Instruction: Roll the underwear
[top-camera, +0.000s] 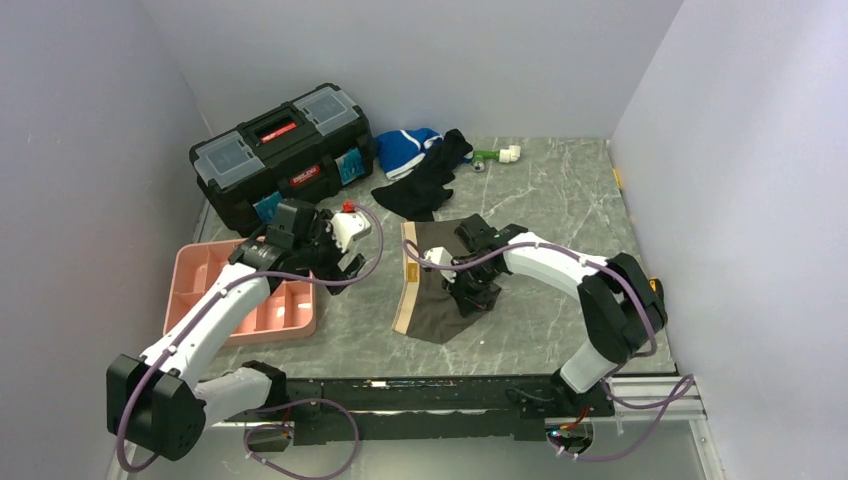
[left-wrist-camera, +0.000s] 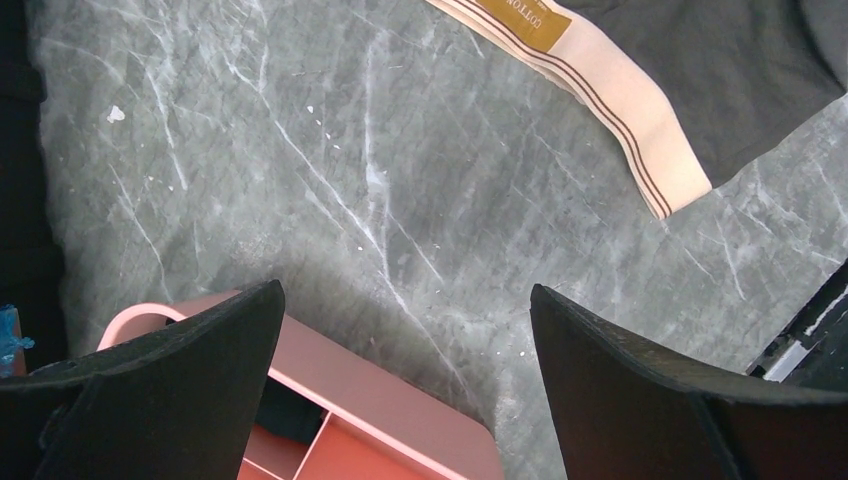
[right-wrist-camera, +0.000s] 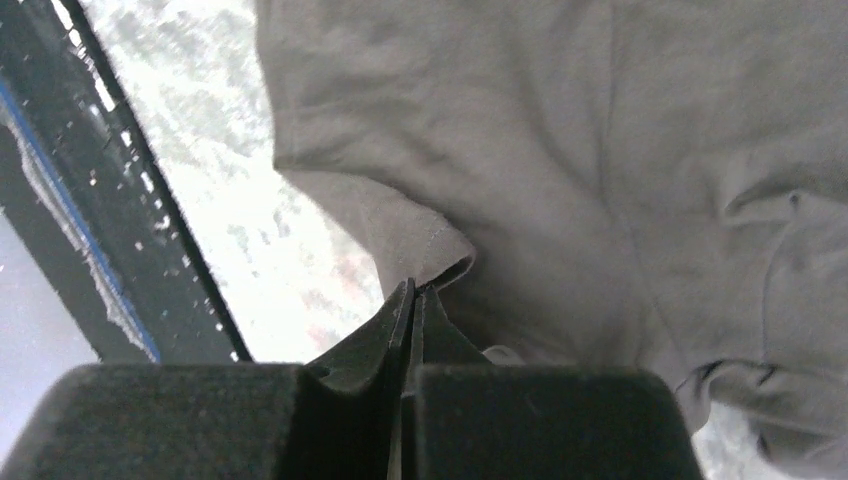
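The dark grey underwear (top-camera: 439, 318) lies spread on the table, its pale waistband (left-wrist-camera: 640, 130) with a gold label along the left side. Over its right part is my right gripper, closed, with a small raised fold of the cloth (right-wrist-camera: 425, 245) pinched at its fingertips. To the left, apart from the cloth, my left gripper stands open above the table beside the pink tray, nothing between its fingers. In the top view the right arm covers part of the cloth.
A pink divided tray (top-camera: 262, 337) is under the left arm. Behind stand a black toolbox (top-camera: 285, 150), a black cloth (top-camera: 425, 180), a blue-and-white cloth (top-camera: 400, 150) and a green-and-white item (top-camera: 509, 154). Table right of the underwear is bare.
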